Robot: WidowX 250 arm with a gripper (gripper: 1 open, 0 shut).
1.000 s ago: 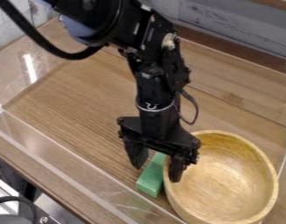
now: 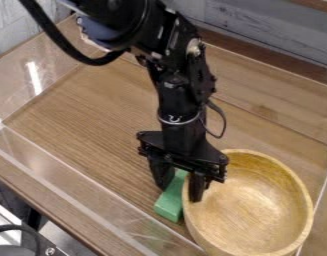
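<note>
My black gripper (image 2: 179, 180) is lowered at the left rim of a round wooden bowl (image 2: 259, 215), its fingers over a green block (image 2: 170, 206). The block lies on the wooden surface just left of the bowl, its upper end partly hidden behind the fingers. How far the fingers are closed on it is hard to make out.
The wooden tabletop (image 2: 86, 120) is clear to the left and behind the arm. A clear plastic edge runs along the lower left, with cables beyond it at the bottom left corner. A pale wall stands at the back.
The gripper's fingers have shifted a little around the green block's upper end, and the bowl sits slightly further left in view. The arm has otherwise barely moved.
</note>
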